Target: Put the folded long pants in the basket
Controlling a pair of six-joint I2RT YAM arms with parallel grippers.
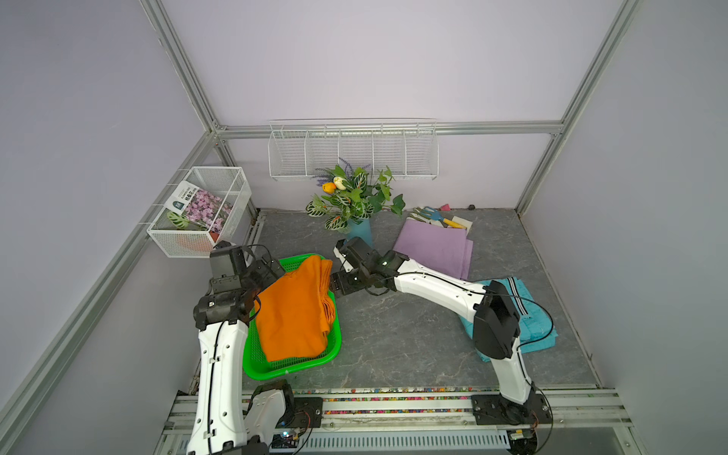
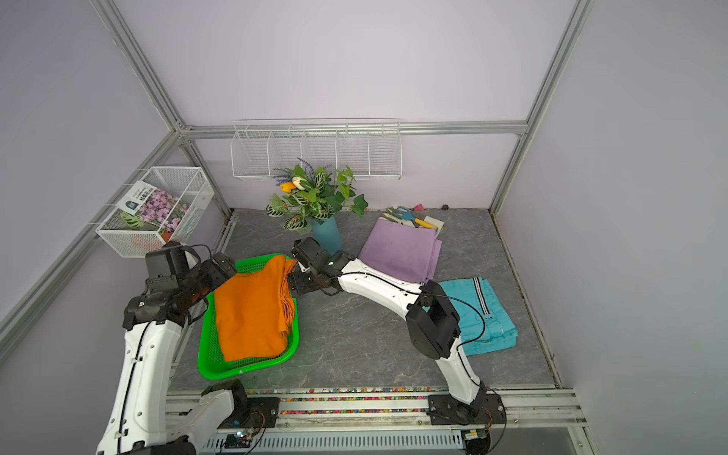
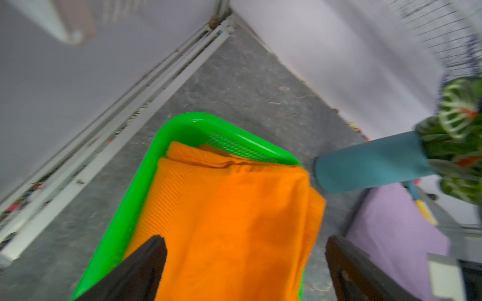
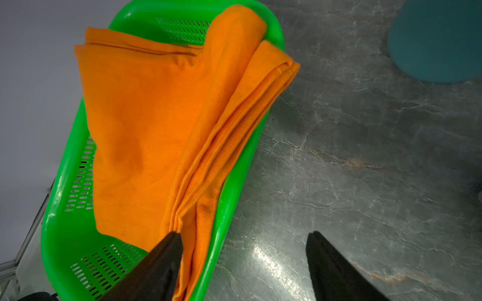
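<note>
Orange folded pants point(image 1: 295, 318) lie inside the green basket point(image 1: 339, 349) on the left of the table. Their right side is bunched into layered folds along the basket's right wall; in the right wrist view the upper corner of the pants point(image 4: 165, 120) laps over the rim. My left gripper is open above the basket's left side, its fingers point(image 3: 145, 266) apart and free of cloth. Just right of the basket, my right gripper also stands open, nothing between its fingers; its left finger point(image 4: 168, 255) overlaps the basket edge in view.
A blue vase point(image 2: 327, 235) with leafy flowers stands close behind my right gripper. Purple cloth point(image 1: 432, 246) and a folded turquoise cloth point(image 2: 477, 311) lie farther right. A white wire basket point(image 1: 227, 189) hangs at the left wall. The front middle of the table is clear.
</note>
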